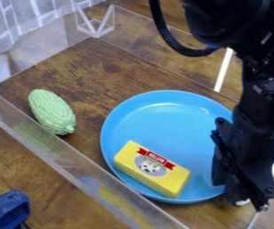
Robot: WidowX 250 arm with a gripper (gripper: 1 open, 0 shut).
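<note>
A blue plate (pixel 164 121) lies in the middle of the wooden surface, holding a yellow box with a red label (pixel 150 170) at its front left. My black gripper (pixel 241 174) is low at the right edge of the plate, its fingers overlapping the rim. Whether anything is between the fingers, and how far apart they stand, is hard to make out.
A green corn-like vegetable (pixel 51 112) lies to the left. Clear walls border the area at the back and front left. A dark blue object (pixel 5 210) sits at the bottom left, and bare wood shows behind the plate.
</note>
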